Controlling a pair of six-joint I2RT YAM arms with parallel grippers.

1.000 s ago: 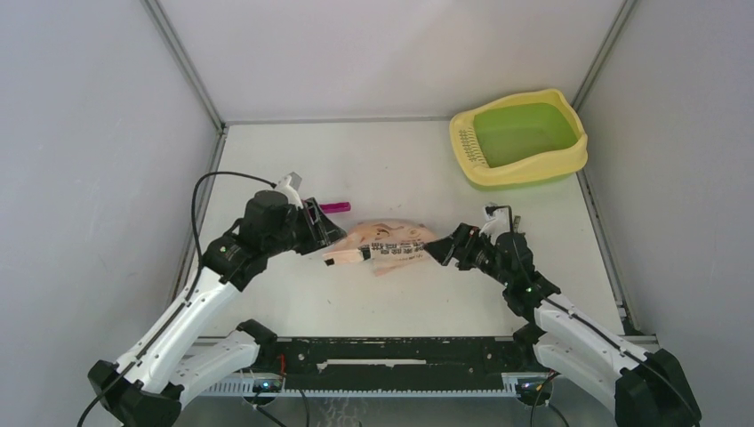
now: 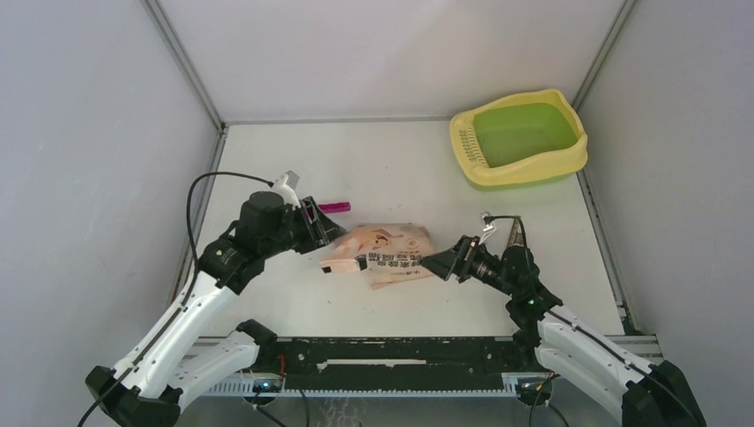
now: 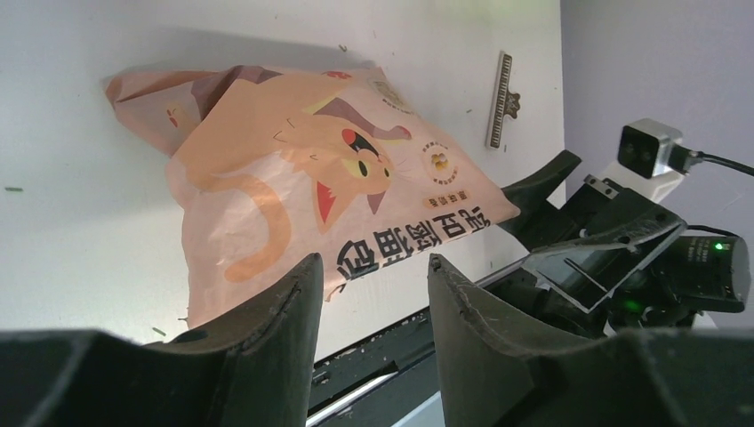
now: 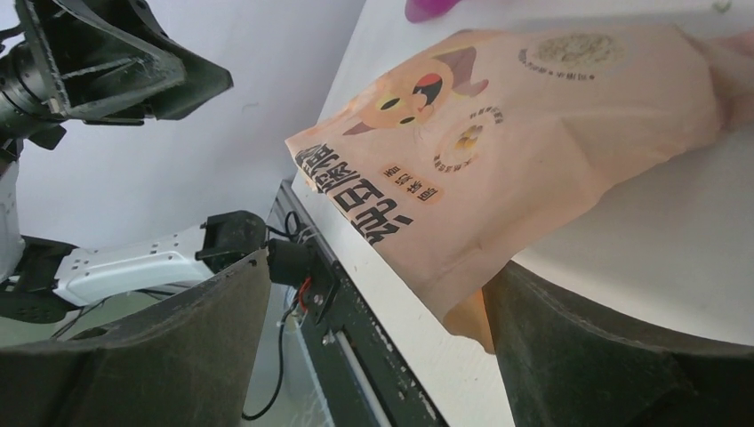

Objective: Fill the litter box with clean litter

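The litter bag (image 2: 391, 249), pale orange with a cat print and black lettering, lies crumpled mid-table. My left gripper (image 2: 340, 235) is over its left end, and the left wrist view shows its fingers (image 3: 298, 302) spread, with the bag beyond them. On the bag's right side is my right gripper (image 2: 434, 267), also open. In the right wrist view a bag corner (image 4: 471, 307) comes up against one of its fingers (image 4: 542, 329); whether they touch, I cannot tell. A yellow-rimmed green litter box (image 2: 453, 133) stands at the back right, with bare green floor visible.
A magenta object (image 2: 334, 207) lies behind the left gripper, partly hidden. A metal clip (image 3: 500, 102) rests on the table to the right, close to the right arm. White walls enclose the back and sides; the back left of the table is clear.
My right gripper has shifted slightly toward the front and left. The bag's right part sits a little nearer the front edge. The left gripper has barely moved.
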